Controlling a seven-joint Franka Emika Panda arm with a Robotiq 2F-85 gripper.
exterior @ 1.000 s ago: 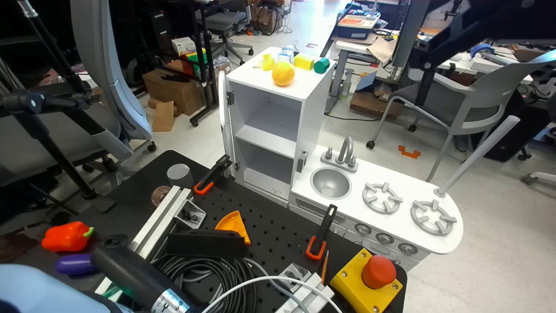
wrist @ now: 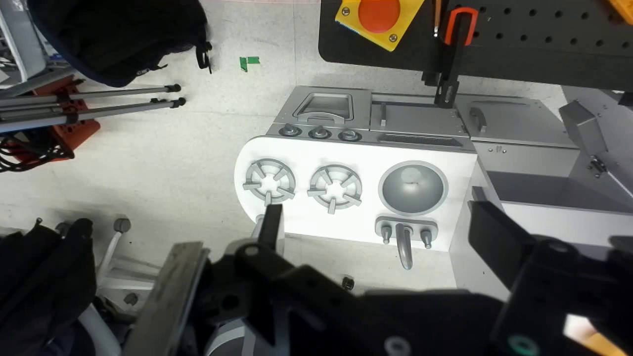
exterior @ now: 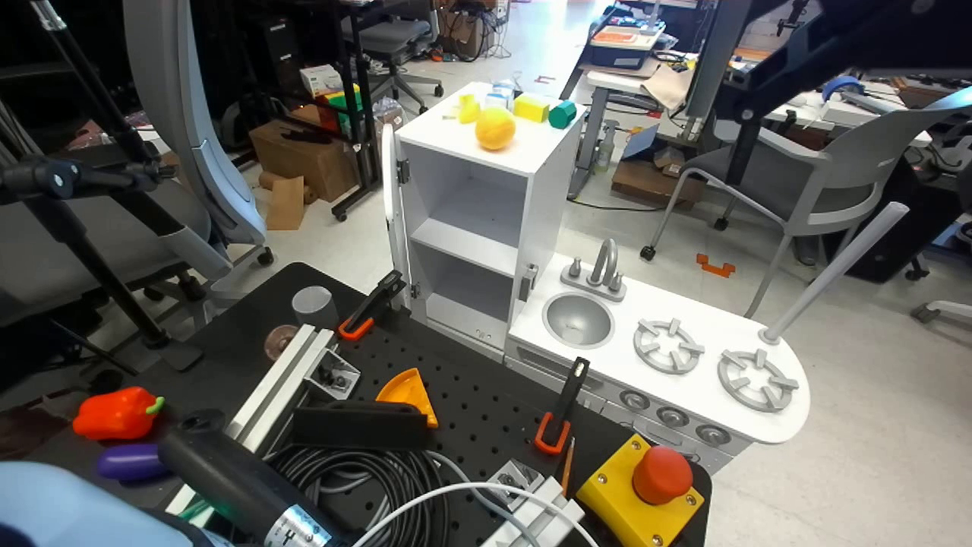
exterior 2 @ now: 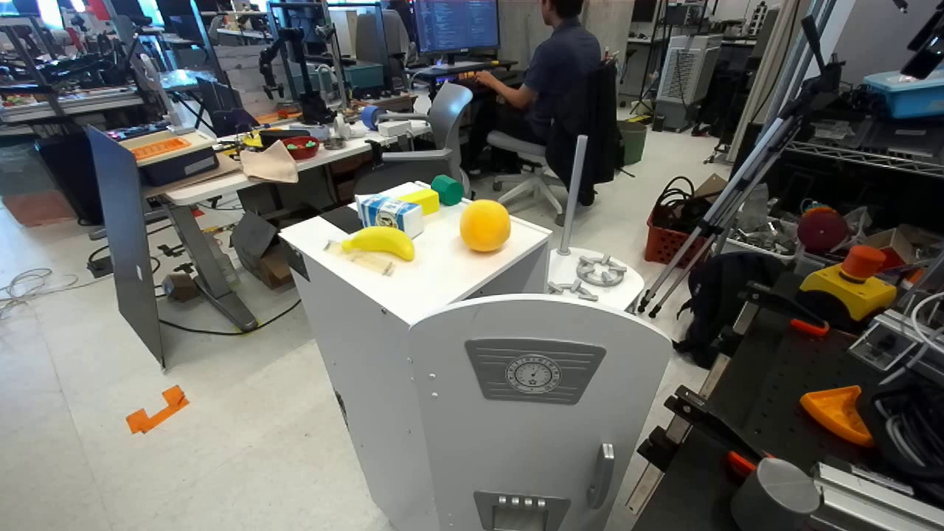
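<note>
My gripper is open in the wrist view, its two dark fingers wide apart with nothing held between them. Below it, with a clear gap, spreads the white toy kitchen counter [wrist: 368,223], with a grey sink [wrist: 413,187] and two burner rings. The white toy fridge [exterior: 557,205] has its door [exterior 2: 531,434] swung open, and its shelves look empty. On the fridge top rest an orange [exterior: 494,128], a banana [exterior 2: 380,242], a blue-and-white carton [exterior 2: 389,214], a yellow block [exterior: 531,109] and a green piece [exterior: 561,114].
A black pegboard table [exterior: 474,387] stands before the kitchen, bearing clamps, coiled cables, a red pepper [exterior: 118,414], a purple eggplant [exterior: 133,462], an orange wedge [exterior: 409,395] and a yellow box with a red button [exterior: 662,475]. A white post [exterior: 838,270] rises from the counter's end.
</note>
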